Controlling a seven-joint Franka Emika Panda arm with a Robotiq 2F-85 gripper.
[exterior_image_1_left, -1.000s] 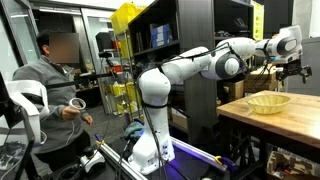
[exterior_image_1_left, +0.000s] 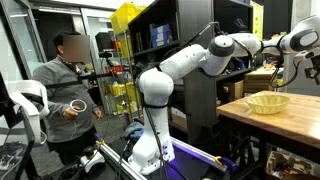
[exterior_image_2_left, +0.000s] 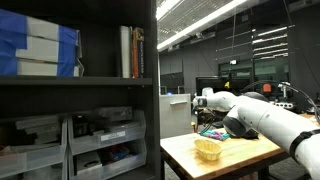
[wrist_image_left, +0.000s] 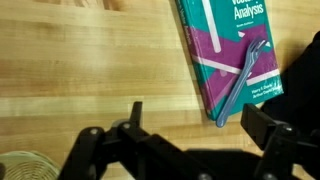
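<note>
A grey fork (wrist_image_left: 241, 83) lies across a teal, white and purple book (wrist_image_left: 222, 52) on the wooden table (wrist_image_left: 98, 75) in the wrist view. My gripper is above the table, its two fingers wide apart with nothing between them. The book and fork are ahead of the right-hand finger in that view. A pale yellow basket (exterior_image_1_left: 268, 102) rests on the table, and only its rim (wrist_image_left: 30, 158) shows at the wrist view's lower left corner. From the second exterior view, the gripper looks too small to make out clearly.
Something black (wrist_image_left: 300, 92) lies at the right edge of the wrist view, against the book. Bare wood fills the wrist view's left and centre. A tall dark shelf (exterior_image_2_left: 110, 100) with plastic bins (exterior_image_2_left: 105, 140) stands near the table. A person (exterior_image_1_left: 65, 90) is left of the arm.
The arm's outer end has moved to the right in the first exterior view, carrying the gripper toward the frame's edge. The basket has stayed in place.
</note>
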